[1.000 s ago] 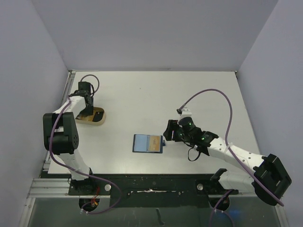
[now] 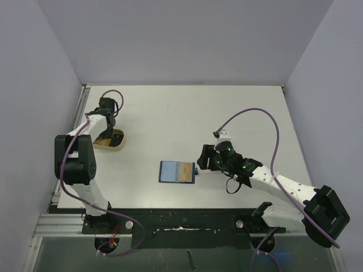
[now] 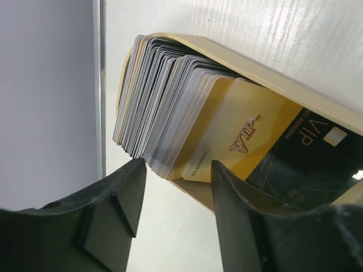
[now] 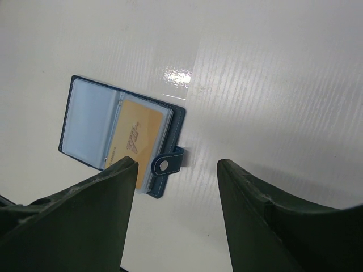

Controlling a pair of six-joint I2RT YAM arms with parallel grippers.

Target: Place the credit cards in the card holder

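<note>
Many credit cards (image 3: 170, 102) stand packed and leaning in an oval beige tray (image 3: 272, 85) in the left wrist view. A yellow VIP card (image 3: 232, 133) and a black VIP card (image 3: 300, 158) lie faces up in it. My left gripper is over the near edge of the tray, fingers apart, with nothing held between them. The open dark blue card holder (image 2: 177, 171) lies flat on the table, a gold card (image 4: 135, 133) in its right-hand sleeve. To its right, my right gripper stands open above bare table, empty.
The holder's strap with a snap button (image 4: 164, 165) sticks out on its right side. A wall and the table's metal edge (image 3: 99, 113) run close to the tray's left. The table's middle and back are clear.
My left gripper has shifted slightly to the right over the tray. The card holder stays in place, and my right arm has barely moved.
</note>
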